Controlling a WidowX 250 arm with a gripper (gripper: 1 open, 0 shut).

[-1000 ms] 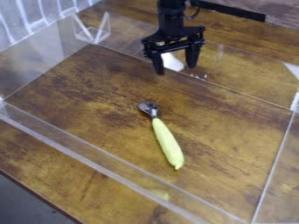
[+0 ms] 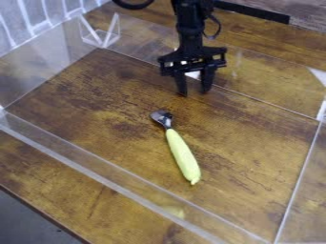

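A black gripper [image 2: 192,76] hangs at the upper middle on its arm, low over the back of the wooden surface; whether its fingers stand apart or together is hard to make out. Below it, near the centre, lies a spoon-like metal utensil [image 2: 162,118] with a long pale yellow-green handle [image 2: 181,152] pointing toward the front. The gripper is apart from it, behind and slightly right of its metal end.
Clear plastic walls [image 2: 79,163] border the wooden work area [image 2: 90,105] on the visible sides. The wood around the utensil is free on both sides and in front.
The gripper has moved slightly lower and toward the front, and its fingers look less spread in this view. The utensil has not moved.
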